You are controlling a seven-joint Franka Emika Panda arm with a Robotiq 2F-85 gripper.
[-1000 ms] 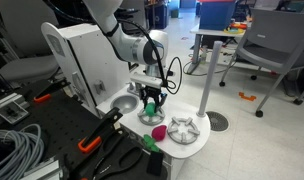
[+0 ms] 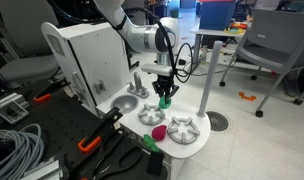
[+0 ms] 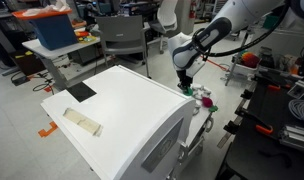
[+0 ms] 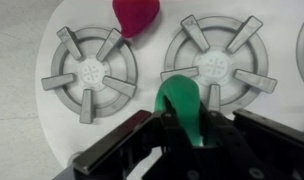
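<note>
A green object (image 4: 182,104) is held between the fingers of my gripper, which is shut on it. In exterior view 1 the green object (image 2: 164,102) shows just below the gripper (image 2: 164,97), near the rear edge of a grey burner (image 2: 151,115). In the wrist view it covers part of one burner ring (image 4: 254,88), and a second burner (image 4: 64,76) lies clear to the left. A red object (image 4: 135,14) sits between the burners at the top. How far the green object is above the stovetop I cannot tell.
A round sink basin (image 2: 124,103) lies left of the burners with a faucet (image 2: 139,84) behind it. The large white box (image 2: 84,60) stands at the left. A white post (image 2: 210,75) rises behind the stovetop's right side.
My gripper and the green object have moved right and a little up in exterior view 1, from over the burner's middle towards its rear edge. The red object has stayed put.
</note>
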